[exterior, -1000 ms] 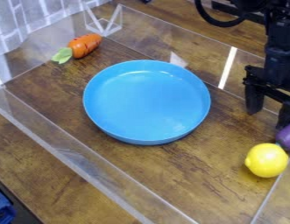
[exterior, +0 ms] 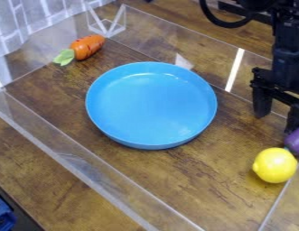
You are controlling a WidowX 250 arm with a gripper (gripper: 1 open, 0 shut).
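My black gripper (exterior: 279, 108) is at the right edge, low over the wooden surface, just above a purple object (exterior: 294, 142) that is partly cut off by the frame; whether its fingers are open or shut is unclear. A yellow lemon (exterior: 275, 165) lies below the purple object. A blue plate (exterior: 152, 104) sits in the middle, empty. An orange carrot with a green top (exterior: 88, 45) lies at the upper left.
The wooden surface (exterior: 139, 180) is mostly clear below and left of the plate. Pale translucent strips cross it diagonally. A small blue object (exterior: 2, 215) is at the lower left corner.
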